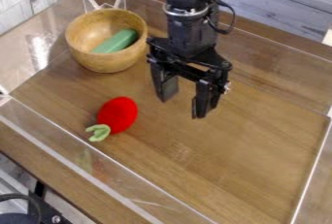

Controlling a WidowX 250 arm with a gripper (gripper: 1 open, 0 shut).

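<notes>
The black gripper (184,92) hangs over the middle of the wooden tray, fingers apart and pointing down, with nothing seen between them. A red vegetable with a green top, like a radish (115,115), lies to its lower left. A wooden bowl (95,49) at the upper left holds a long green object (116,41).
The tray floor (234,170) is bare to the right and front. Clear low walls edge the tray. A dark cable shows at the bottom left corner, outside the tray.
</notes>
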